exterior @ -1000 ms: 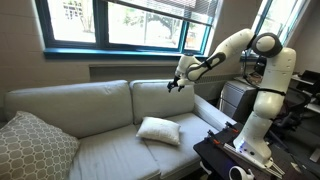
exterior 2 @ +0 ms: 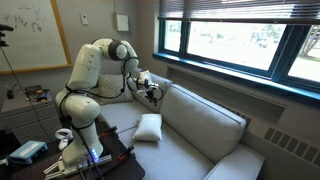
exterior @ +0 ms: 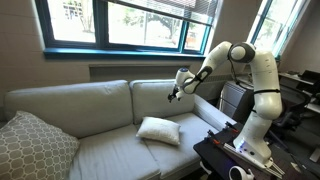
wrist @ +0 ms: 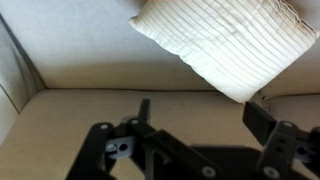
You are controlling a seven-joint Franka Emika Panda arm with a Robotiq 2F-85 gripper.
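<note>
A small cream pillow (exterior: 159, 130) with fine stripes lies on the grey couch (exterior: 95, 150), tilted toward its backrest. My gripper (exterior: 174, 98) hangs in the air above the couch, near the backrest and apart from the pillow. In the wrist view, the gripper is open, its two dark fingers wide apart with nothing between them. Beyond them appear the seat, the seam at the backrest and the striped pillow (wrist: 230, 38), whose upper edge is cut off. Exterior view 2 shows the pillow (exterior 2: 148, 127) on the seat below the gripper.
At the couch's left end rests a larger patterned pillow (exterior: 36, 150). The arm's base (exterior: 250, 148) stands on a dark table (exterior: 222, 160) in front of the right end. Windows (exterior: 145, 25) line the wall behind. Much of the seat is bare.
The arm has come down, bringing my gripper somewhat lower toward the couch. The striped pillow has stayed in place.
</note>
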